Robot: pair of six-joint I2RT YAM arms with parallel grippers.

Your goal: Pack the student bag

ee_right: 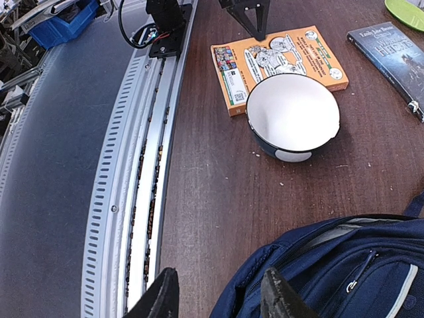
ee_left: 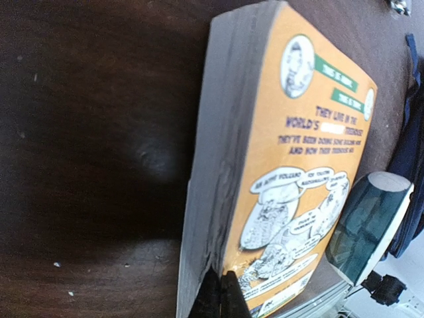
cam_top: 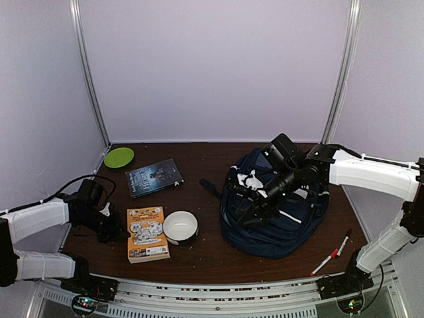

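Observation:
An orange book [cam_top: 147, 232] [ee_left: 298, 165] lies flat beside a white bowl [cam_top: 179, 225] [ee_right: 292, 109]. My left gripper is shut at the book's left edge, its fingertips against the page side. A dark book [cam_top: 154, 177] [ee_right: 384, 59] lies behind them. The navy backpack [cam_top: 271, 238] [ee_right: 344, 278] fills the right side of the table. My right gripper hangs over it, fingers apart with nothing seen between them.
A green plate [cam_top: 119, 157] sits at the back left. Markers [cam_top: 324, 262] lie at the front right. Bare table [cam_top: 205, 258] separates the bowl from the backpack.

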